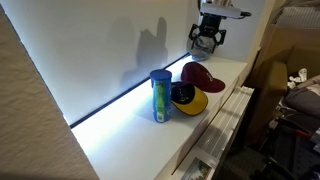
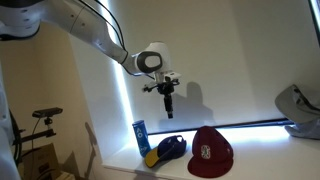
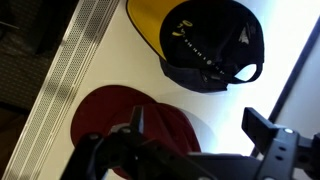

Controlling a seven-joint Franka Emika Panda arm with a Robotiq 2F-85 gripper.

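Observation:
Open, with a clear gap between its fingers, my gripper hangs above the shelf with nothing between them. From the second exterior view, the gripper (image 2: pixel 168 108) is well above the caps. A maroon cap (image 3: pixel 98 112) lies below, partly hidden by the fingers in the wrist view. Next to it is a black cap with a yellow brim (image 3: pixel 150 18), its dark hollow side showing. A blue can (image 1: pixel 161 98) stands upright beside the black and yellow cap. Farther along lies a grey cap (image 2: pixel 297 108), partly covered by the gripper in the first exterior view.
The white shelf top (image 1: pixel 122 142) is bare on the near side of the can. A white wall (image 1: pixel 90 45) runs behind it. Along the front edge is a slotted strip (image 3: pixel 72 70), with a drop beyond it.

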